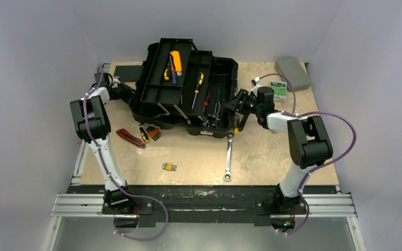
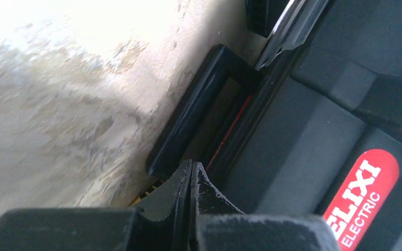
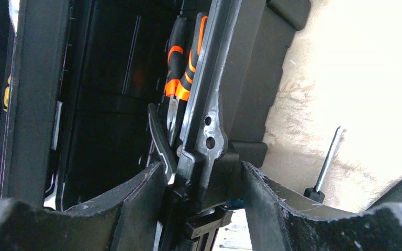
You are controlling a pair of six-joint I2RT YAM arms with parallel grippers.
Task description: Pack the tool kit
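The black toolbox (image 1: 157,94) stands open at the back middle, tools in its trays and base. My left gripper (image 1: 128,93) is shut at its left outer wall, beside the red label (image 2: 361,193) in the left wrist view, nothing visible between its fingers. My right gripper is part open at the box's right edge, its fingers either side of the black rim and latch part; whether it grips that cannot be told. Loose on the table lie a red cutter (image 1: 130,137), a small screwdriver (image 1: 144,135), a hex key set (image 1: 169,166) and a long wrench (image 1: 229,157).
A grey case (image 1: 292,72) and a green box (image 1: 278,90) lie at the back right. A dark flat item (image 1: 127,71) is behind my left gripper. The front middle of the table is mostly clear.
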